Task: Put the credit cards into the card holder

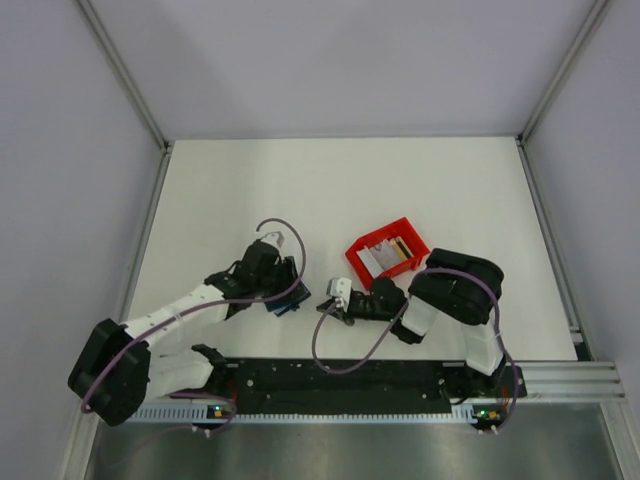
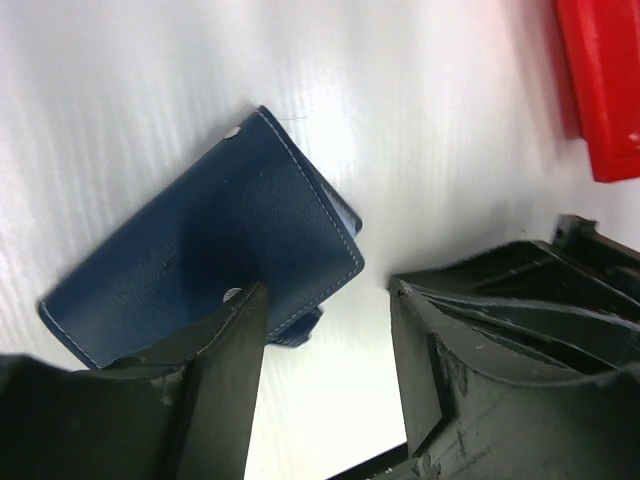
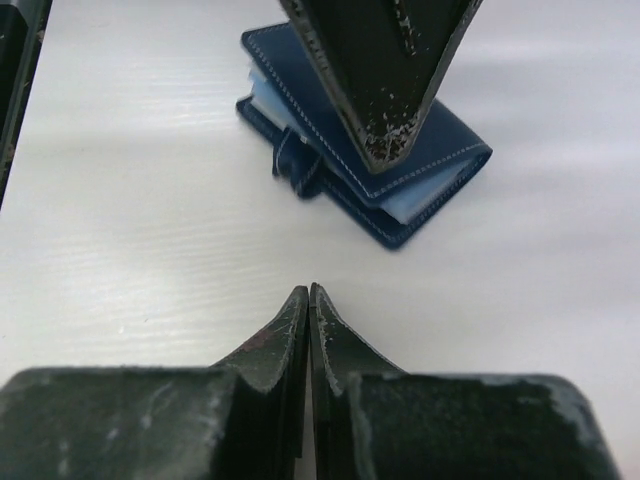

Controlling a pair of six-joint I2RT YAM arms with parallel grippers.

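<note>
The navy card holder (image 1: 291,302) lies rotated on the table. In the right wrist view, its strap tab (image 3: 298,163) sticks out and pale inner sleeves show between its covers. My left gripper is open, fingers apart over the holder's edge, with nothing gripped. The right gripper is shut with nothing between its fingers, and the holder is beyond its tips, apart from them. Several credit cards (image 1: 386,256) stand in the red box; the left wrist view shows only the box's edge.
The red box (image 1: 414,240) stands right of centre, behind the right arm. The far part of the white table (image 1: 330,180) is bare. Both grippers are close together at the holder, the right one showing at the left wrist view's lower right.
</note>
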